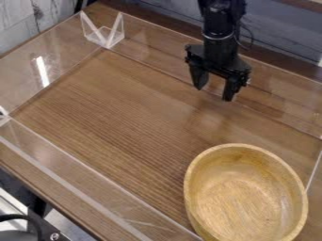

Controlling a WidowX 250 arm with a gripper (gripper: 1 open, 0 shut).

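Note:
My black arm hangs down at the top centre-right of the camera view, with the gripper [214, 83] low over the back of the wooden table [101, 113]. Its dark fingers are spread apart, and I see nothing clearly held between them; the fine detail around the fingertips is too small to tell.
A yellow oval bin [246, 155] sits at the front right. A clear angular holder [104, 30] stands at the back left. The middle and left of the table are otherwise bare. A wall runs along the back, and black cable shows at the bottom-left corner.

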